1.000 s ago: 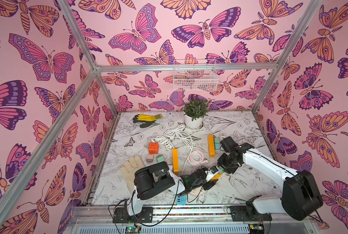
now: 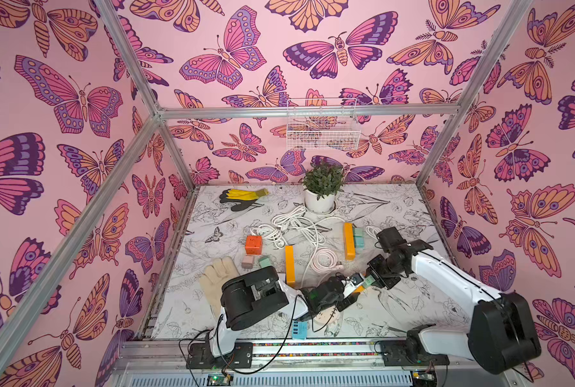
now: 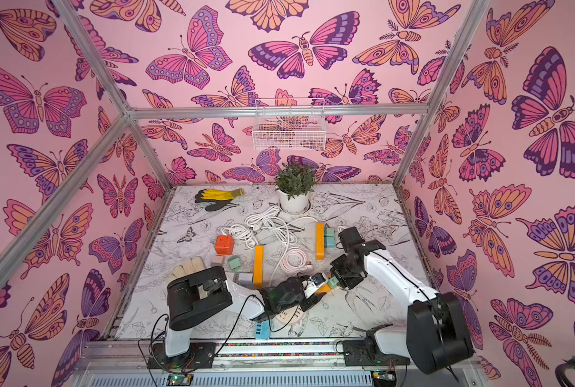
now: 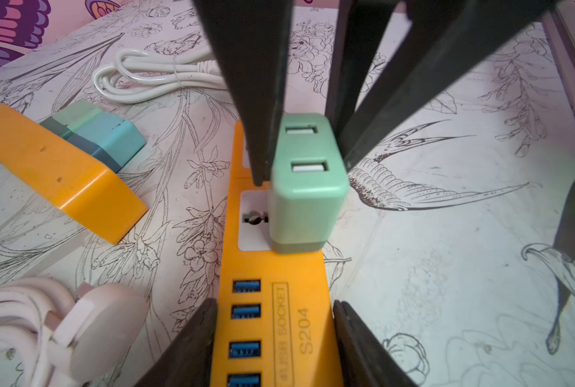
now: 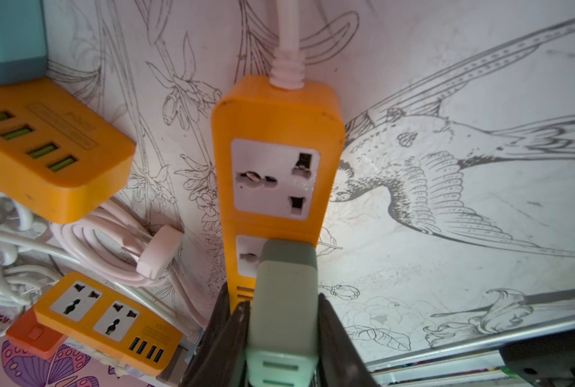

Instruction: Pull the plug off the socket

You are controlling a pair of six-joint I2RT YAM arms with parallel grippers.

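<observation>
An orange power strip [image 4: 274, 271] lies between my grippers, a mint-green plug [image 4: 306, 206] on one of its sockets. My left gripper is shut on the strip's end with the USB ports, at the bottom of the left wrist view. My right gripper is shut on the green plug, its dark fingers on either side of it. The strip's far socket [image 5: 271, 180] is empty in the right wrist view.
Other orange strips [image 2: 290, 264], coiled cables [image 2: 326, 259], a red cube [image 2: 253, 243], gloves [image 2: 216, 283] and a potted plant [image 2: 319, 200] lie around. The table's right side is fairly clear.
My right arm has shifted slightly to the right in the top left view, with the gripper still at the green plug. My left arm has moved very little.
</observation>
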